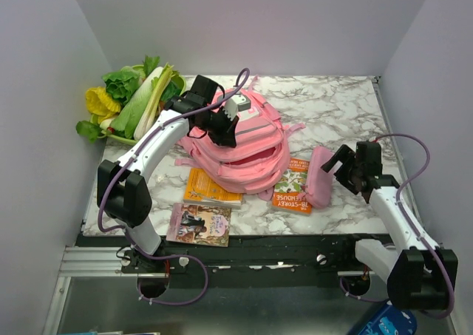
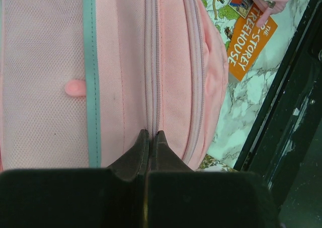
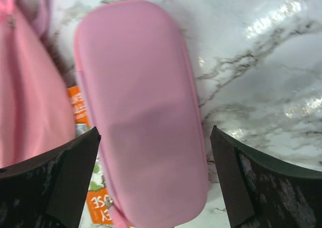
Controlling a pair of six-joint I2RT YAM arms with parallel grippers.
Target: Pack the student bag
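Note:
The pink backpack (image 1: 247,146) lies in the middle of the table. My left gripper is shut on a thin fold of its fabric along the zipper. The pink pencil case (image 1: 318,183) rests plain side up at the backpack's right, lapping the right edge of the orange Treehouse book (image 1: 290,191). My right gripper stands open above the case, a finger to each side, not gripping it. Left of that book, a second orange book (image 1: 211,188) is partly under the backpack's front. A picture book (image 1: 199,225) sits by the front edge.
A green bowl of vegetables (image 1: 137,98) fills the back left corner. Clear marble table (image 1: 340,109) extends across the back right. Along the front runs a dark rail (image 1: 295,250), with a blue object (image 1: 388,320) below it at right.

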